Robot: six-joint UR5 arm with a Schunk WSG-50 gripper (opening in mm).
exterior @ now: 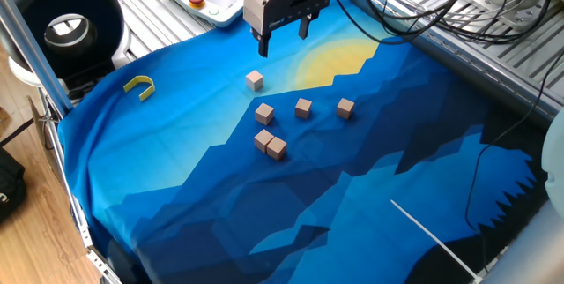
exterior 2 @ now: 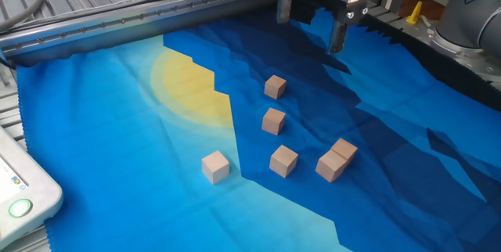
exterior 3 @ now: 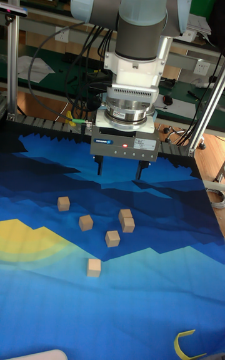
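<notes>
My gripper hangs high above the cloth, its two dark fingers wide apart and nothing between them. In the second exterior view the gripper shows at the top, and in the third the gripper is clear of every cube. Several small wooden cubes lie on the cloth. A paler cube sits apart on the light blue part. Near it, on dark blue, are one cube, another cube and a farther cube. Two cubes stand side by side, touching or nearly so.
A yellow curved piece lies near the cloth's edge. The tablet with a red button rests on the slatted table. A thin white rod and a black cable cross the near right side. Much of the patterned cloth is bare.
</notes>
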